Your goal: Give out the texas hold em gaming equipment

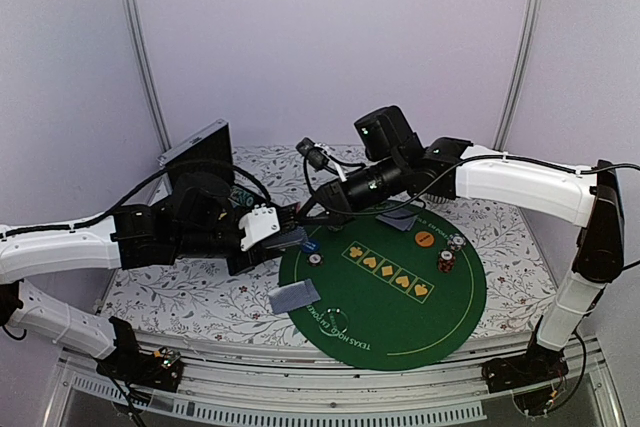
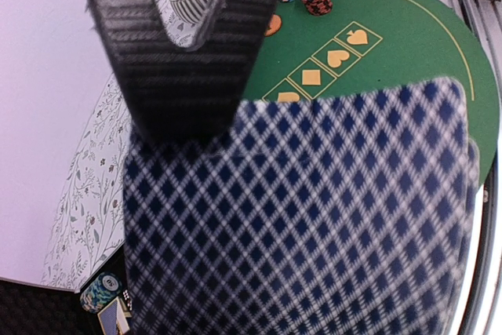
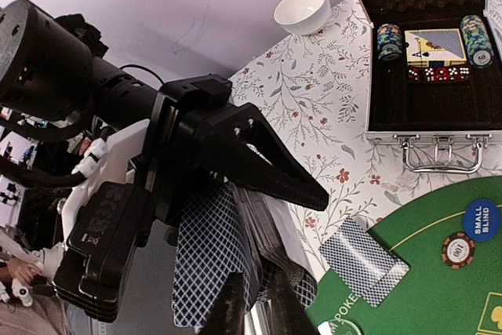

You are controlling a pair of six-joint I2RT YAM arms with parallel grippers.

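A deck of blue-and-white checked cards [image 2: 306, 217] is held up on edge, and my left gripper [image 1: 284, 223] is shut on it; one black finger [image 2: 188, 107] presses its face. From the side, the right wrist view shows the deck [image 3: 205, 260] below that gripper's dark fingers [image 3: 274, 166]. My right gripper has its fingertips blurred at the deck's lower edge, parted, with no clear grip on a card. A pair of cards [image 3: 365, 260] lies overlapping at the near left edge of the green mat [image 1: 440, 317]; other cards [image 1: 400, 216] lie at the far side.
An open case [image 3: 427, 107] with chips, cards and dice stands at the left back. A small blind button [image 3: 481, 220] and a chip [image 3: 458, 249] lie on the mat, chip stacks [image 1: 446, 260] on its right. The mat's near half is mostly clear.
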